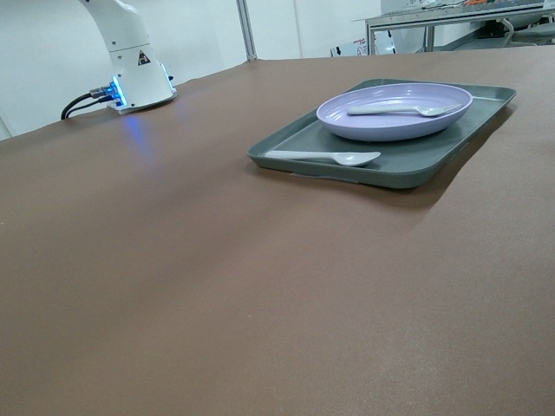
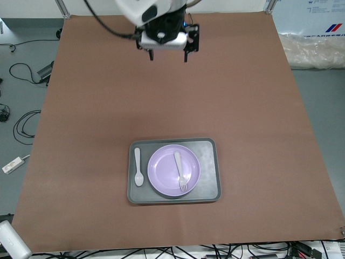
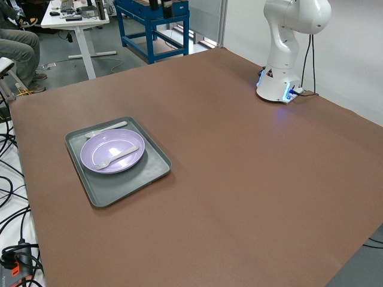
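A grey tray [image 2: 207,189] lies near the front middle of the brown table, holding a lilac plate [image 2: 161,172] with a white fork [image 2: 181,175] on it. A white spoon [image 2: 138,175] lies on the tray beside the plate, left of it in the left view. My gripper [image 2: 168,55] hangs at the far end of the table, well away from the tray, its two black fingers apart with nothing seen between them. In the right view only the fingertips show at the top edge [image 3: 160,7]; the top view does not show it.
The brown table [image 2: 97,108] is clear around the tray. The arm's white base [image 3: 278,84] stands at the table's back edge with cables. Loose cables and a power strip [image 2: 13,164] lie off the table.
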